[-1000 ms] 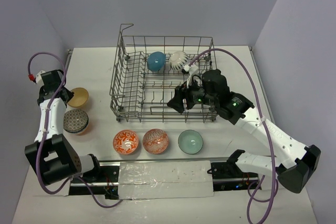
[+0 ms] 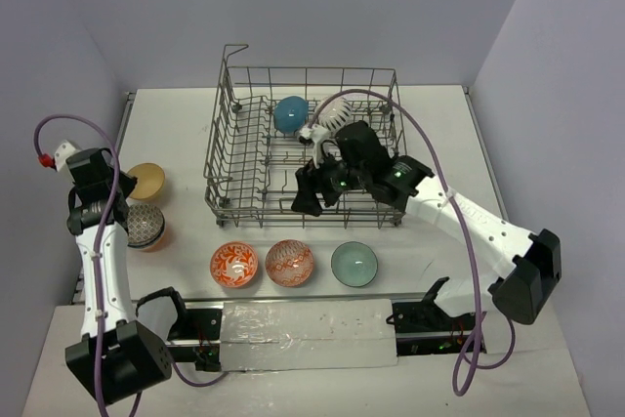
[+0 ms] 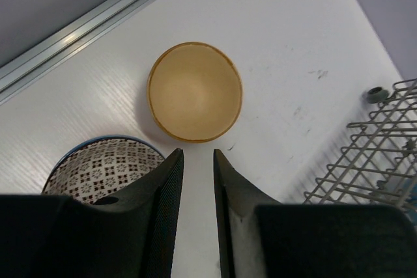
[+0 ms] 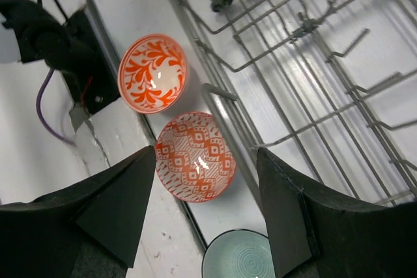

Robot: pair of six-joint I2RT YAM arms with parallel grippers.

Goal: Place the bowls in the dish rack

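The dish rack holds a blue bowl and a white bowl at its back. In front lie an orange floral bowl, a red patterned bowl and a green bowl. My right gripper is open over the rack's front, pointing down toward these bowls. At the left, a tan bowl and a dark patterned bowl sit near my left gripper, which is open with nothing between its fingers.
Grey walls enclose the work surface. Bare surface lies at the back left and right of the rack. A metal rail runs along the front edge.
My right arm has moved left and slightly toward the front over the rack. My left arm has shifted a little toward the front and right. The bowls are unmoved.
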